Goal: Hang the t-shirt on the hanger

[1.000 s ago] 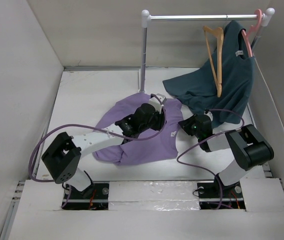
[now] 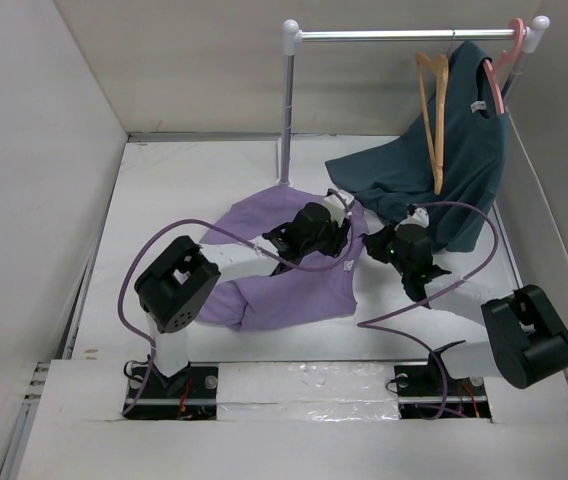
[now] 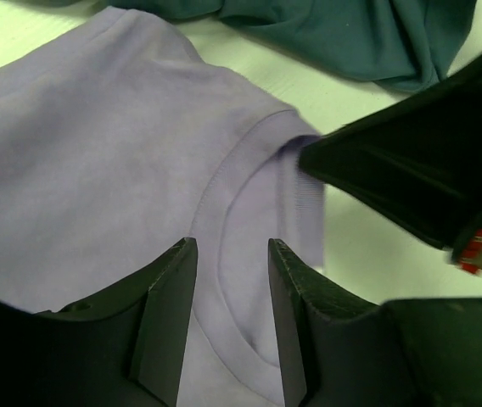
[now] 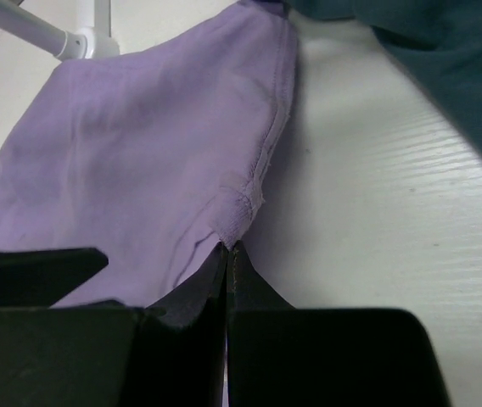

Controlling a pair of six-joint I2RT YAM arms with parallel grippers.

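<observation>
The lavender t-shirt (image 2: 254, 305) lies on the white floor below the rack. My left gripper (image 2: 339, 238) is open over its right side, the collar beneath its fingers in the left wrist view. My right gripper (image 2: 369, 242) is shut at the shirt's right edge, where a raised fold (image 4: 241, 203) meets its fingertips; how much fabric is between them is hard to tell. A wooden hanger (image 2: 439, 120) hangs from the rail, with a pink hanger (image 2: 495, 85) beside it.
A dark teal garment (image 2: 469, 170) hangs at the right of the rack (image 2: 384, 36) and spreads onto the floor behind my right gripper. Bare floor shows at the left and between the shirt and the front edge.
My left gripper has moved right over the shirt. The right arm has shifted slightly rightward and toward the front. The wooden hanger has swung slightly.
</observation>
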